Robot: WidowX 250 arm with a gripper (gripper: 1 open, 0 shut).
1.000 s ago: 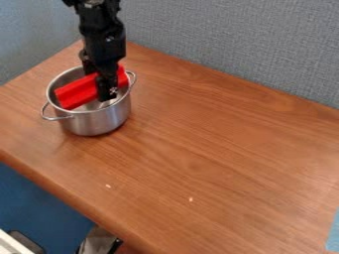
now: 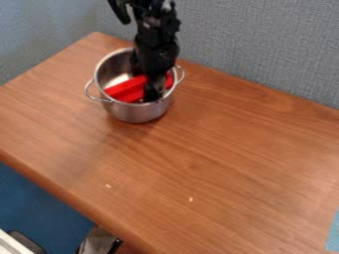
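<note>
A steel pot [image 2: 133, 111] with wire side handles sits toward the back left of the wooden table. Inside it lies a red object [image 2: 126, 89], long and smooth, partly covered by the black gripper [image 2: 154, 89], which reaches down into the pot from above. The gripper is shut on the red object near its right end; its fingertips are hard to make out against the dark body.
The table [image 2: 225, 179] is bare to the right and front. A grey padded wall runs along the back. A light blue strip shows at the right edge, and some metal and white items are at the bottom left below the table.
The gripper, pot and red object have moved right across the table over the last second. The red object now sits lower in the pot.
</note>
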